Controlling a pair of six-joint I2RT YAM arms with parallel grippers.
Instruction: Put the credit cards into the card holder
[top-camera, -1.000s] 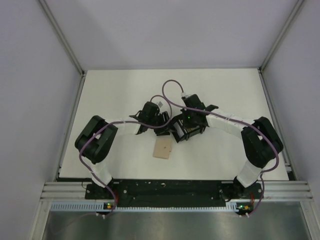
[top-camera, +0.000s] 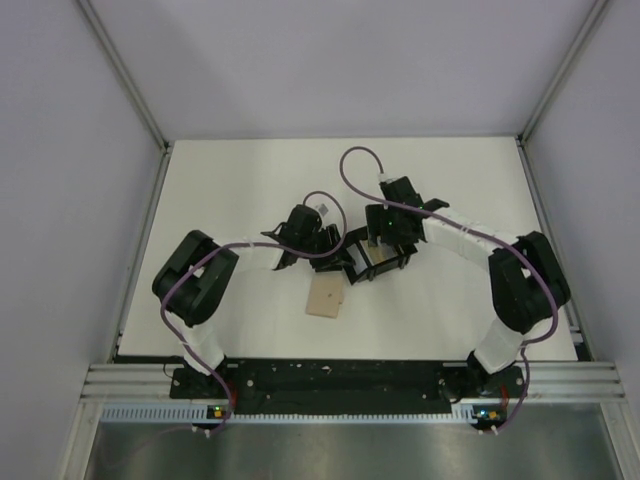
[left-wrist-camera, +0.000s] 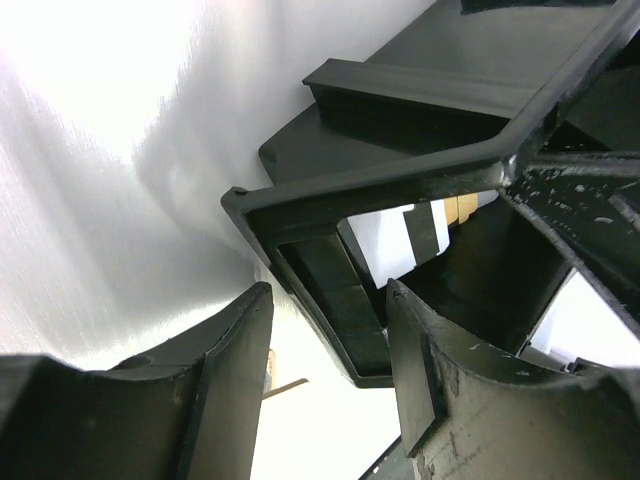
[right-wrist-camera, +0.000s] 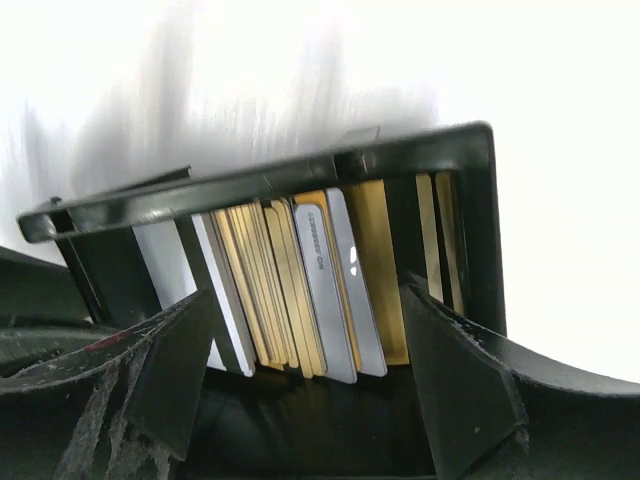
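The black card holder (top-camera: 372, 262) sits mid-table, slanted, with silver and gold cards (right-wrist-camera: 325, 290) packed in its slots. My left gripper (top-camera: 336, 254) is at its left end; in the left wrist view its fingers (left-wrist-camera: 430, 370) stand apart at the holder's end wall, one touching it. My right gripper (top-camera: 387, 225) is over the holder's right part; in the right wrist view its open fingers (right-wrist-camera: 475, 400) straddle the row of cards, with nothing seen held between them.
A small tan piece (top-camera: 324, 295) lies in front of the holder's left end. The white table (top-camera: 220, 170) is clear around the edges.
My right gripper has moved a little to the right along the holder. The left gripper is nearly still.
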